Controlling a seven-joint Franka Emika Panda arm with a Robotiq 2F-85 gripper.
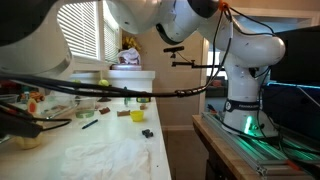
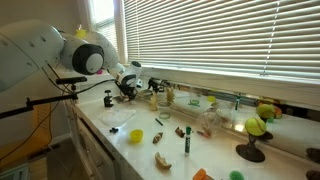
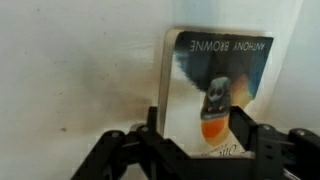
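In the wrist view a book lies on a pale surface, its dark cover upside down to me and reading "ANTHONY BROWNE". An ape-like figure with an orange patch fills its lower part. My gripper stands open at the near end of the book. Its left finger is by the book's left edge, and the right one overlaps the cover. Part of the cover shows in the gap; whether either finger touches it, I cannot tell. Neither exterior view shows the book clearly.
A white cloth is spread on the counter, with a yellow cup and a small black object to its right. Several food-like items and a green bottle line the counter near the window blinds.
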